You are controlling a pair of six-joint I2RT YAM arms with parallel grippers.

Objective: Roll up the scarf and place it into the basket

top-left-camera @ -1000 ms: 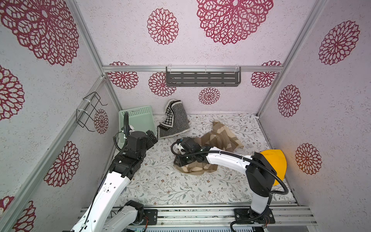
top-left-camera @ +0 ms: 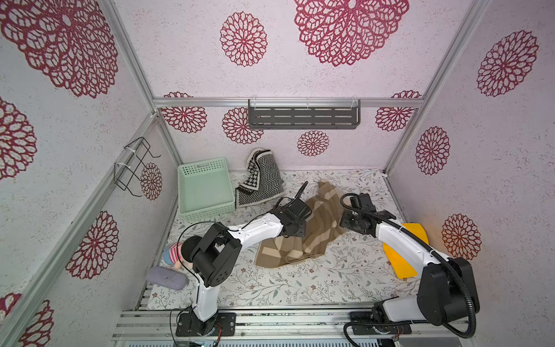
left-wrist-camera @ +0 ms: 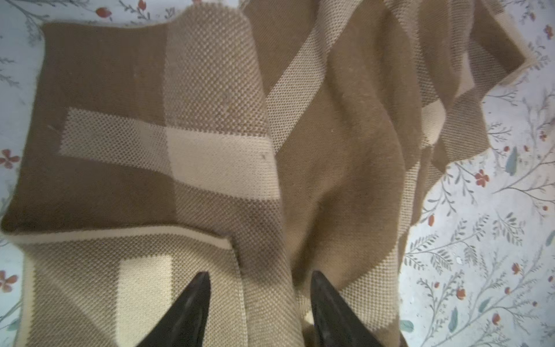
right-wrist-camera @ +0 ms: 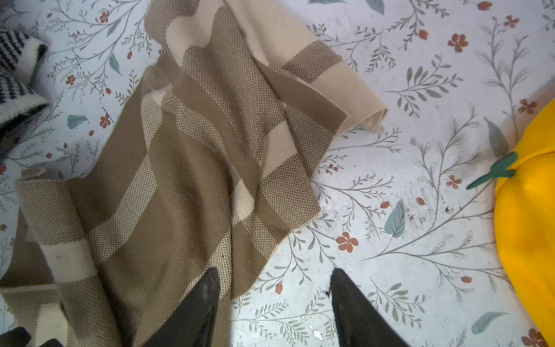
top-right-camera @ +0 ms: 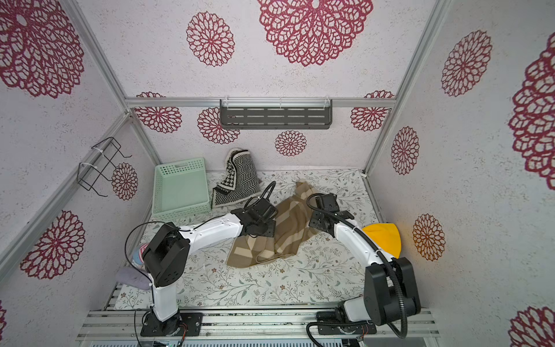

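The brown and beige checked scarf lies crumpled and partly folded across the middle of the table. In the left wrist view the scarf fills most of the picture, its near-left part folded over. My left gripper hangs over it, fingers part open and nothing held between them. At the scarf's right side is my right gripper, also part open and empty, with the scarf's edge beside its left finger. A pale green basket stands empty at the back left.
A black-and-white patterned cloth lies right of the basket. A yellow item is at the right edge. A grey-purple case sits front left. The front middle of the table is clear.
My left arm has swung right, from near the basket to over the scarf. My right gripper has moved right, off the scarf's left part, which now lies spread out more.
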